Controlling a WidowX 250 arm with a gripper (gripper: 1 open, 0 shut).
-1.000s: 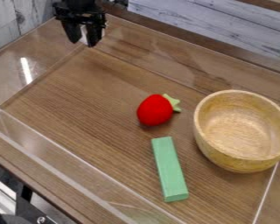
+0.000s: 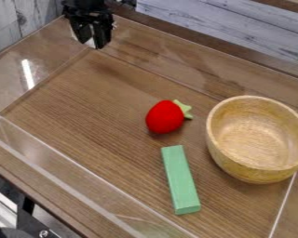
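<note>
My gripper [image 2: 94,30] is at the top left over the far end of the wooden table, a small dark shape; whether it is open or shut is too small to tell. A red strawberry-like object [image 2: 166,117] with a green top lies near the middle. A large yellow bowl [image 2: 255,139] sits at the right, and a green bar [image 2: 179,179] lies at the lower middle.
The wooden tabletop [image 2: 77,139] is bare across its left and upper middle. Clutter of cables shows past the left edge at the bottom left.
The gripper has shifted slightly at the top left; the objects on the table have not moved.
</note>
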